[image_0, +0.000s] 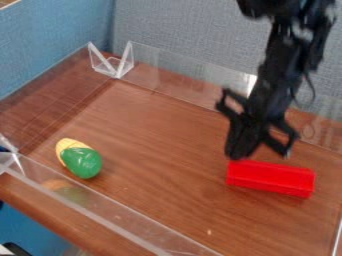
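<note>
The black gripper (243, 139) is in the right half of the camera view, raised just above and behind a red rectangular block (271, 178) lying on the wooden table at the right. The gripper looks shut, with nothing seen between its fingers, and is somewhat blurred.
A green and yellow object (79, 160) lies at the left front of the table (147, 160). A clear plastic V-shaped stand (111, 62) is at the back left. Clear low walls run along the back and front left edges. The middle of the table is bare.
</note>
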